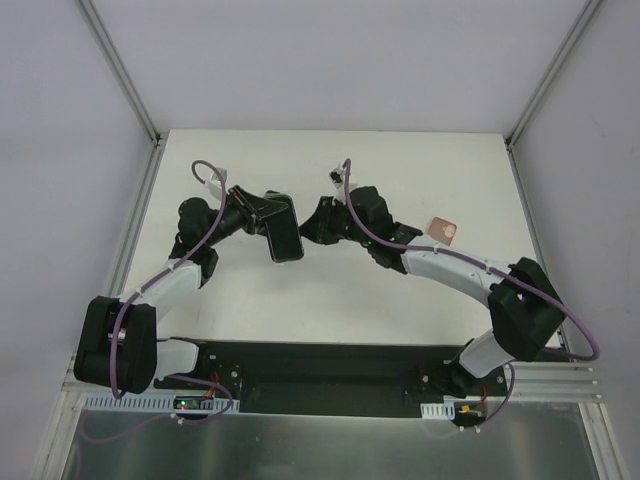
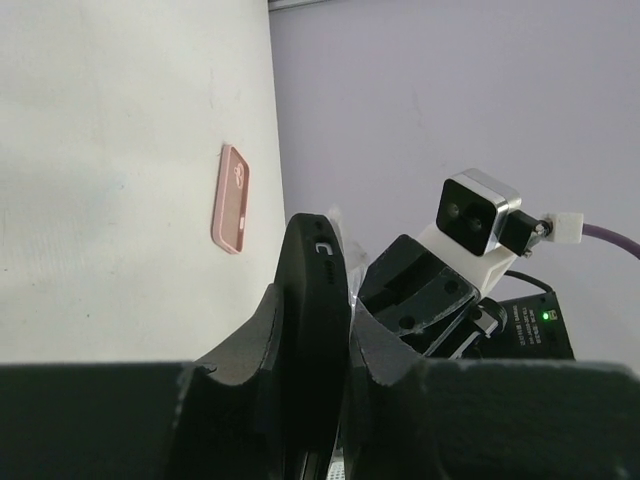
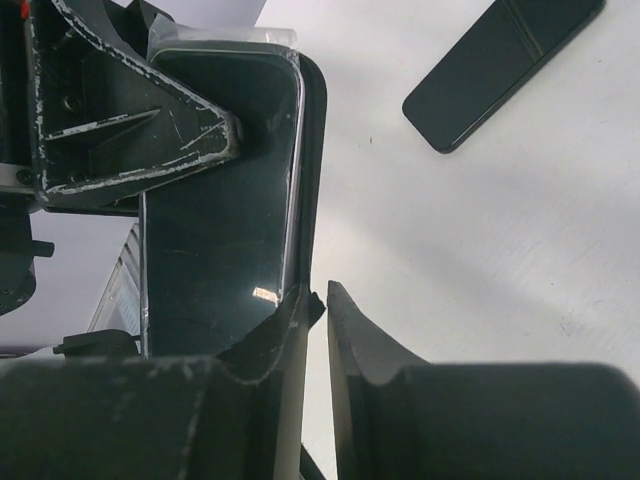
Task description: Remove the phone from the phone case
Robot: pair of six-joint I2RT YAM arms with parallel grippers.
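Note:
My left gripper (image 1: 260,215) is shut on the dark phone in its case (image 1: 285,238), holding it upright above the table; in the left wrist view the phone's edge (image 2: 310,290) sits between the fingertips. In the right wrist view the phone (image 3: 215,260) has a clear rim along it, with a clear flap at the top. My right gripper is at the phone's side edge, its fingertips close together on the rim, with a small dark piece between them; what exactly they grip is hard to tell.
A pink flat object (image 1: 440,230) lies on the right of the white table (image 1: 390,160). A second dark phone-like slab (image 3: 500,70) lies on the table behind the held one. The table's front is clear.

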